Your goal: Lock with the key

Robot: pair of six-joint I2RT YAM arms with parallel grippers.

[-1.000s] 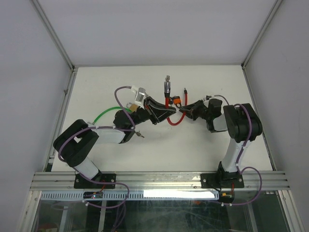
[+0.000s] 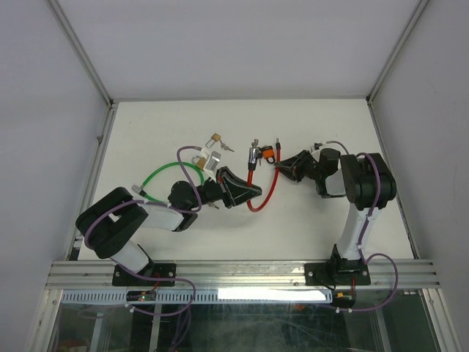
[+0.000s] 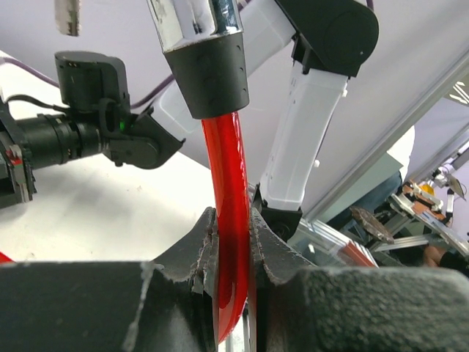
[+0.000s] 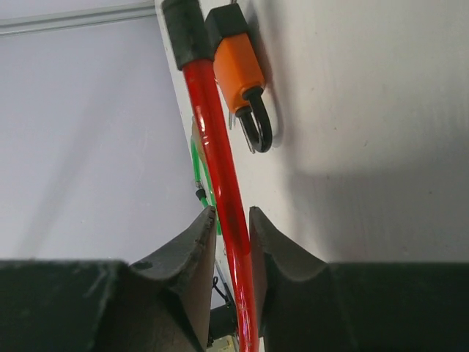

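Observation:
A red cable lock (image 2: 268,198) hangs in a U between my two grippers. My left gripper (image 2: 253,193) is shut on the cable below its chrome lock end (image 2: 253,155); in the left wrist view the red cable (image 3: 229,169) rises from between the fingers, with a black collar above. At the other end, my right gripper (image 2: 278,166) has the cable (image 4: 218,139) running between its closely set fingers below the black sleeve; how firmly they grip does not show. A metal tip (image 3: 67,16) stands apart from the lock end. The keyhole is hidden.
An orange padlock (image 2: 268,153) lies behind the cable, a key (image 2: 259,156) beside it. A brass padlock (image 2: 213,139) with keys (image 2: 226,147), another padlock (image 2: 198,162) and a green cable (image 2: 155,174) lie farther left. The table's front middle is clear.
My left gripper has come toward the table's front, bringing the chrome end with it. The cable's other end has shifted slightly left, with the right arm nearly still.

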